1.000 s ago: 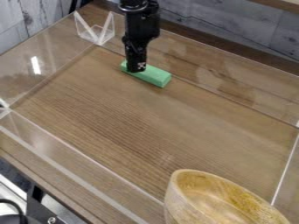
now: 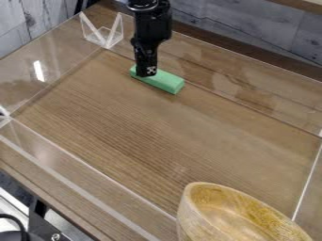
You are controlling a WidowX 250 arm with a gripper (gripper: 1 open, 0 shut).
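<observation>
A green rectangular block [image 2: 163,82] lies on the wooden table [image 2: 151,141], toward the back. My black gripper [image 2: 145,70] points down at the left end of the block, its fingertips at or just over it. Whether the fingers are open or shut on the block is too small to tell.
A clear plastic piece [image 2: 104,30] stands at the back left. A large yellow bowl-like object [image 2: 235,212] fills the front right corner. Dark cables lie off the table at the lower left. The middle and right of the table are otherwise clear, with a wall along the back.
</observation>
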